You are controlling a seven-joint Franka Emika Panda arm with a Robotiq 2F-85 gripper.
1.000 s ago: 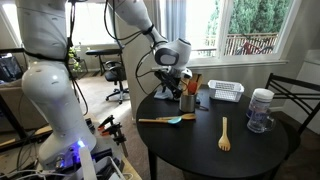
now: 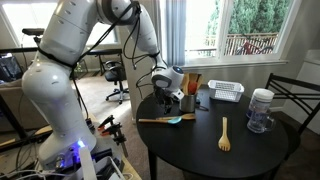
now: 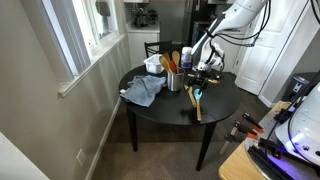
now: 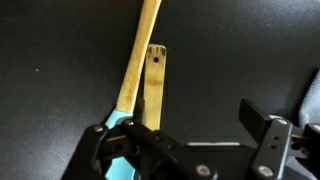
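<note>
My gripper (image 2: 180, 101) is open above the far left part of the dark round table, with nothing between its fingers. Below it in the wrist view lie a teal-headed utensil (image 4: 132, 82) with a wooden handle and a flat wooden utensil (image 4: 154, 85) with a hole in its end, close side by side. The lower parts of both are hidden behind the gripper. In exterior view 2 the gripper (image 3: 197, 80) hangs over the table beside a metal utensil holder (image 3: 174, 80) with several wooden utensils upright in it.
A grey-blue cloth (image 3: 146, 90) lies to the left of the holder, and a white basket (image 3: 155, 66) lies past it. On the right of the table stand lidded jars (image 2: 260, 110), and a wooden fork-like utensil (image 2: 224, 136) lies alone. The table's front is clear.
My gripper has moved left and lower, away from the utensil holder. The objects on the table have not visibly moved.
</note>
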